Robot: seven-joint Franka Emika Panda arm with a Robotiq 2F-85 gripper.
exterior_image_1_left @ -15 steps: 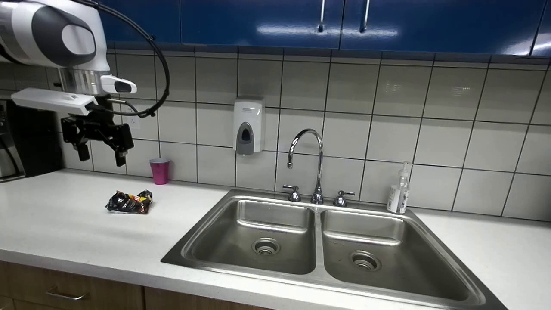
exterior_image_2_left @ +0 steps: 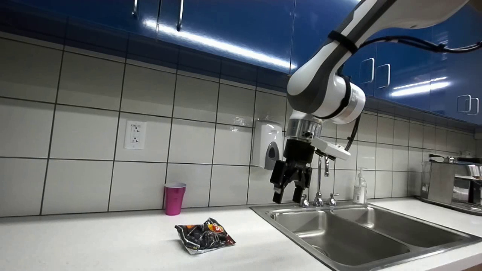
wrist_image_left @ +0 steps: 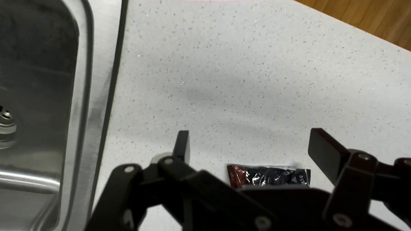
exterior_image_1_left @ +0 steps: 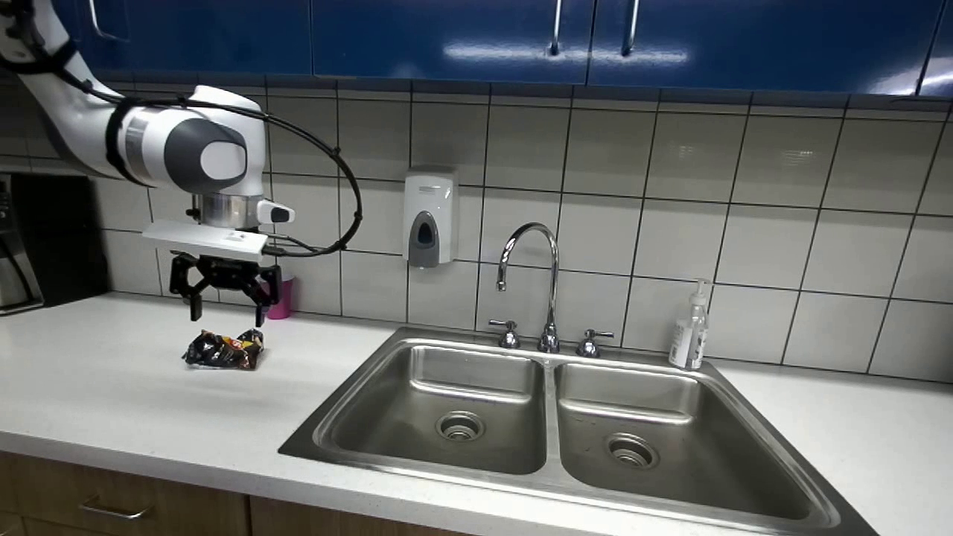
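Observation:
A crumpled dark snack packet (exterior_image_1_left: pixel 223 350) with red, orange and yellow marks lies on the white counter, left of the sink in exterior view 1. My gripper (exterior_image_1_left: pixel 227 314) hangs above the counter, pointing down, its fingers spread and nothing between them. Exterior view 2 shows the gripper (exterior_image_2_left: pixel 287 198) up and to the right of the packet (exterior_image_2_left: pixel 205 236), clear of it. In the wrist view the packet (wrist_image_left: pixel 269 175) shows at the lower middle, partly covered by the gripper's own black linkage.
A pink cup (exterior_image_2_left: pixel 174 198) stands by the tiled wall behind the packet. The double steel sink (exterior_image_1_left: pixel 299 438) with its faucet (exterior_image_1_left: pixel 551 286) takes up the middle. A soap bottle (exterior_image_1_left: pixel 690 330) is at its back right corner. The counter's front left is clear.
The arm has moved right, lower and farther from the camera, so the gripper now hangs over the packet in exterior view 1 and partly hides the cup. The packet has stayed put.

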